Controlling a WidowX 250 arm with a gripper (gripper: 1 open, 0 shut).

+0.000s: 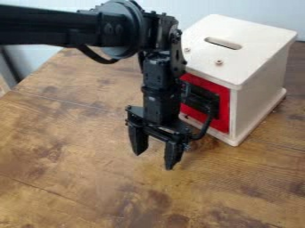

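My black gripper (155, 149) hangs over the wooden table, pointing down, its two fingers apart with nothing visible between them. Just behind it and to the right stands a pale wooden box (256, 80) with a slot in its top and a red front panel (217, 127). The panel carries a dark part with a black looped handle, partly hidden by my wrist.
The table (84, 178) is bare to the left of and in front of the gripper. A white wall and what looks like the table's back edge lie behind the arm.
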